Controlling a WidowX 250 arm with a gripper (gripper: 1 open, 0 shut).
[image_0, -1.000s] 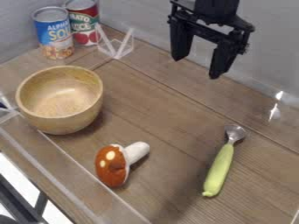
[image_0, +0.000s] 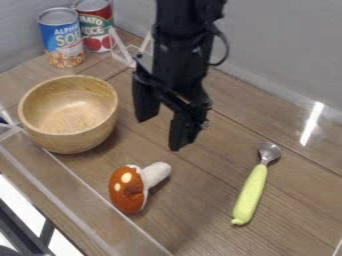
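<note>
My black gripper (image_0: 164, 117) hangs over the middle of the wooden table, its fingers spread apart with nothing visible between them. It is right of a wooden bowl (image_0: 67, 115) and above a toy mushroom (image_0: 131, 189) with an orange, white-spotted cap, lying on its side. A green-handled utensil (image_0: 251, 192) with a metal end lies at the right.
Two cans, a blue one (image_0: 62, 37) and a red one (image_0: 94, 22), stand at the back left. The table (image_0: 194, 205) has bare room between mushroom and utensil. A pale wall runs along the back.
My gripper has come down and toward the front left, from the back right to beside the bowl. The objects on the table have not moved.
</note>
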